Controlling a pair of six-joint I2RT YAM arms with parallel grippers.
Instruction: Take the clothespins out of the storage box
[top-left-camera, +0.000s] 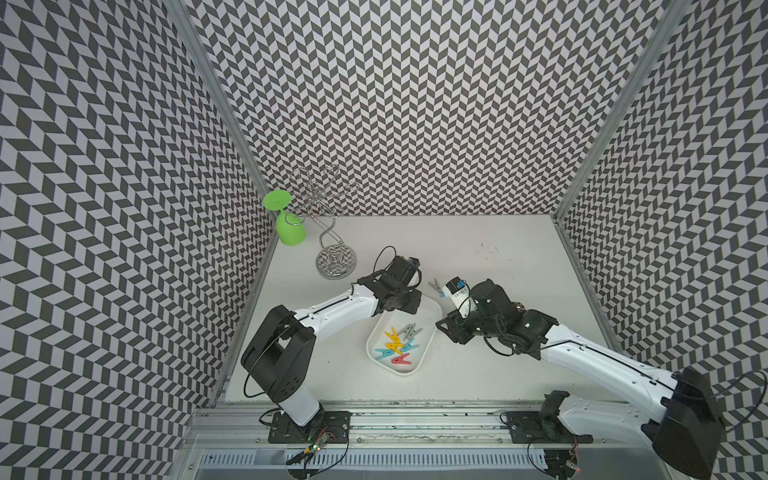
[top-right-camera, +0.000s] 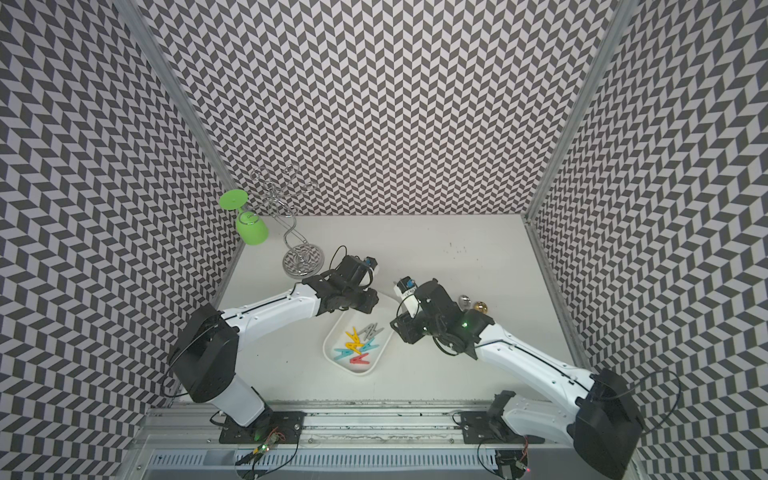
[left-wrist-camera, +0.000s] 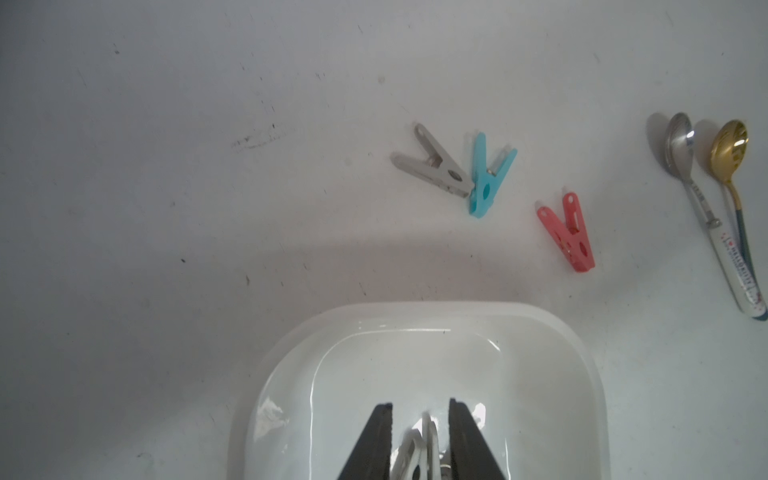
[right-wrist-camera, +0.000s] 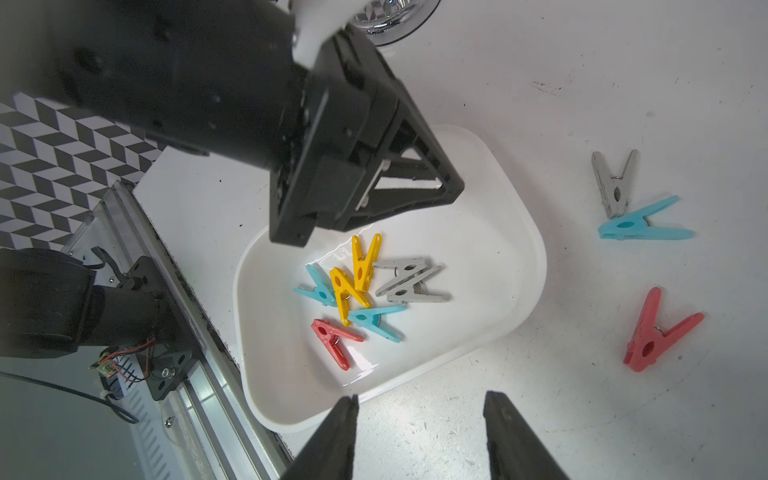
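Observation:
The white storage box (right-wrist-camera: 472, 320) holds yellow (right-wrist-camera: 364, 260), grey (right-wrist-camera: 408, 292), blue (right-wrist-camera: 372, 318) and red (right-wrist-camera: 336, 340) clothespins. A grey (right-wrist-camera: 614, 184), a blue (right-wrist-camera: 644, 228) and a red clothespin (right-wrist-camera: 660, 336) lie on the table outside it. My left gripper hangs open over the box, with grey clothespins visible below and between its fingertips in the left wrist view. My right gripper is open beside the box's edge, nothing between its fingers.
A green wine glass (top-left-camera: 291, 229) and a metal stand (top-left-camera: 336, 262) stand at back left. Two spoons (left-wrist-camera: 732, 268) lie to the right. The table's back right is clear.

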